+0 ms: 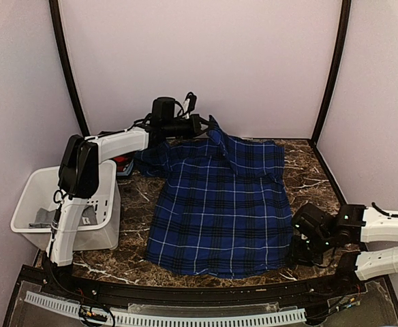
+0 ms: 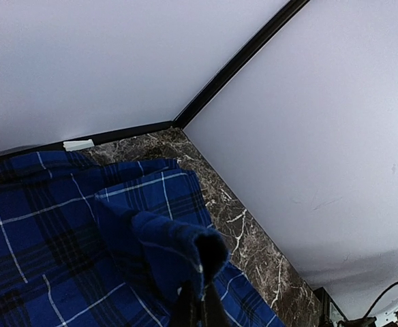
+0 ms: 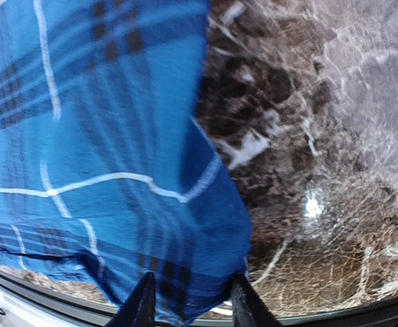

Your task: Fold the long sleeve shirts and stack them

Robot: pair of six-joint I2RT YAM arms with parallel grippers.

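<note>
A navy plaid shirt [image 1: 219, 211] lies spread on the marble table, its hem toward the front and its sleeves gathered along the back. At the back, my left gripper [image 1: 206, 124] is shut on a raised peak of the cloth; in the left wrist view this lifted fold [image 2: 168, 245] rises between the fingers. My right gripper is at the front right corner of the hem, its fingers [image 3: 143, 303] part open on either side of the bunched corner cloth. Whether both fingers touch the fabric cannot be made out.
A white basket [image 1: 107, 225] with grey cloth inside stands on the left. Behind it, partly hidden by the left arm, sits a small stack of folded clothes [image 1: 124, 165]. Bare marble [image 1: 315, 180] shows along the right side.
</note>
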